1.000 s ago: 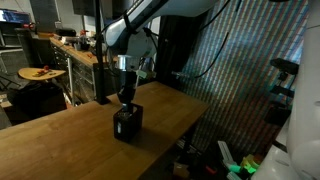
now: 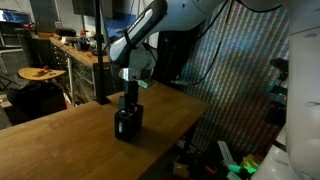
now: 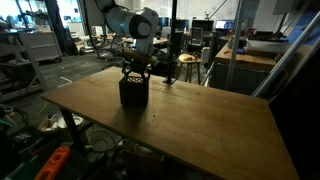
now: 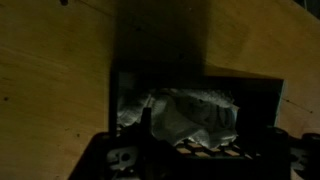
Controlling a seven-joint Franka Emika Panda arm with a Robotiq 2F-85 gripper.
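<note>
A black open-topped box (image 2: 128, 124) stands on the wooden table, also visible as the dark box (image 3: 133, 92) in exterior view 2. My gripper (image 2: 128, 103) points down at the top of the box. In the wrist view, crumpled whitish, see-through material (image 4: 190, 117) lies inside the box. The dark fingers of my gripper stand apart at the lower edge, over that material. Nothing clearly shows held between them, though the picture is very dark. How deep the fingertips reach into the box cannot be told.
The wooden table (image 3: 205, 125) is bare around the box, with wide free room on one side. A dark upright post (image 2: 99, 60) rises behind the table. A round stool (image 2: 42, 73) stands farther back, off the table.
The arm's wrist has shifted slightly to the right in exterior view 1, with the gripper still at the box's top. The box stays where it was.
</note>
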